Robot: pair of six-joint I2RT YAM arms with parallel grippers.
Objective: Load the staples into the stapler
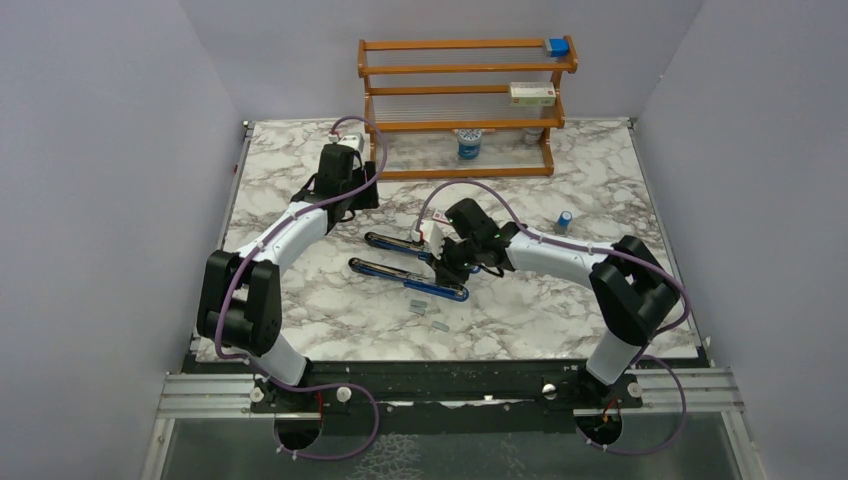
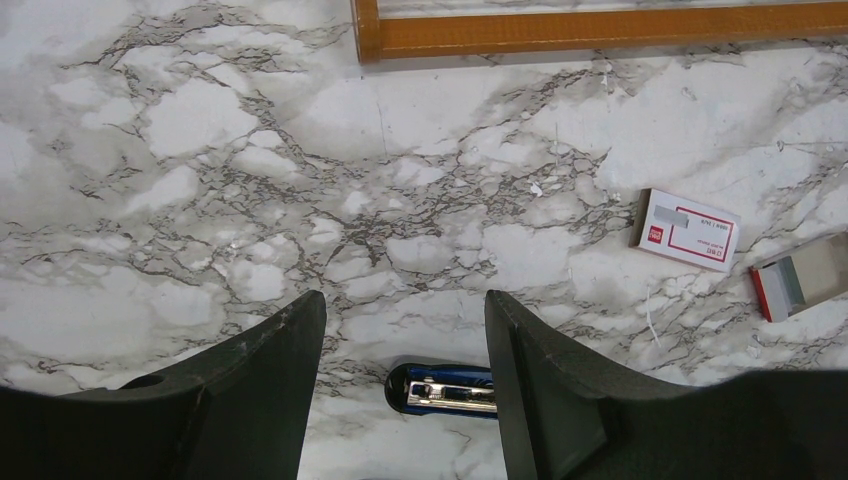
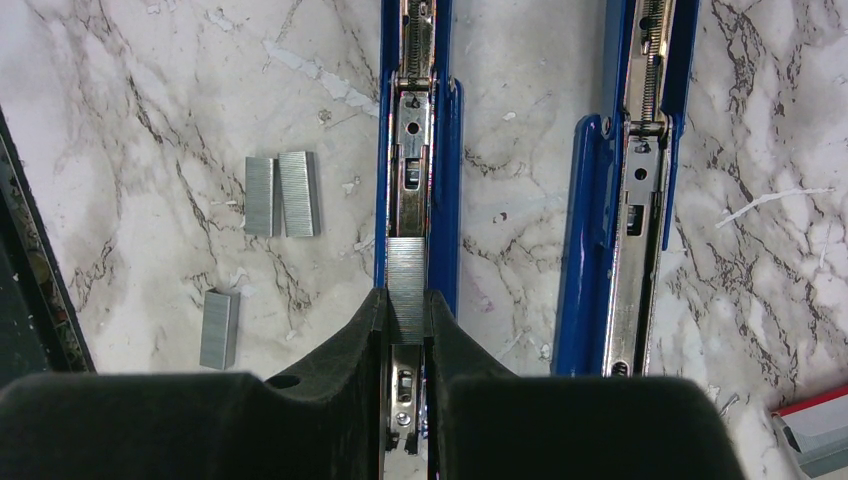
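Observation:
Two blue staplers lie opened out on the marble table. In the right wrist view the nearer stapler (image 3: 446, 190) runs straight up the middle, and the other stapler (image 3: 580, 240) lies to its right. A grey strip of staples (image 3: 406, 280) sits over the nearer stapler's metal channel, with my right gripper shut on its lower end. Whether the strip is fully down in the channel, I cannot tell. My left gripper is open above bare table near the shelf, its fingers apart and empty; the end of a stapler (image 2: 450, 390) shows below.
Three loose staple strips (image 3: 262, 196) lie in front of the nearer stapler. A white staple box (image 2: 690, 230) and an open box tray (image 2: 805, 275) rest behind the staplers. A wooden shelf (image 1: 460, 172) stands at the back, and a small blue-topped item (image 1: 564, 219) at the right.

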